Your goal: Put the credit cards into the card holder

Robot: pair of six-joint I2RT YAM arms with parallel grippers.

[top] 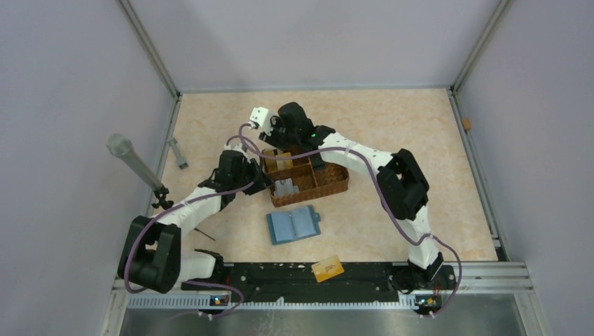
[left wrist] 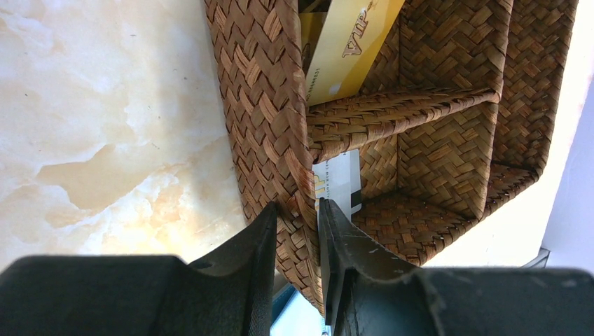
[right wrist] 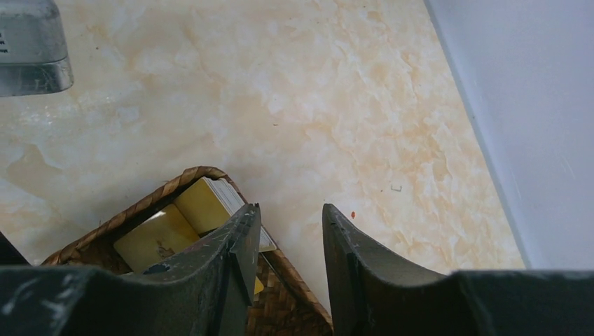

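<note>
In the left wrist view a yellow VIP card [left wrist: 350, 52] stands in one basket compartment, a white card [left wrist: 341, 178] in the neighbouring one. My left gripper is parted around the wall of the woven basket [left wrist: 263, 105], one finger on each side. In the right wrist view several yellow cards [right wrist: 157, 238] lie in the basket corner, beside a stack with white edges [right wrist: 228, 196]. Above that corner my right gripper is open and empty, its left finger overlapping the cards. A blue-grey open card holder [top: 293, 225] lies in front of the basket.
A yellow flat piece [top: 327, 269] lies beyond the table's front edge. On the left stand a grey post [top: 133, 161] and a small grey object [top: 178, 153]. The right side of the table [top: 434, 182] is bare.
</note>
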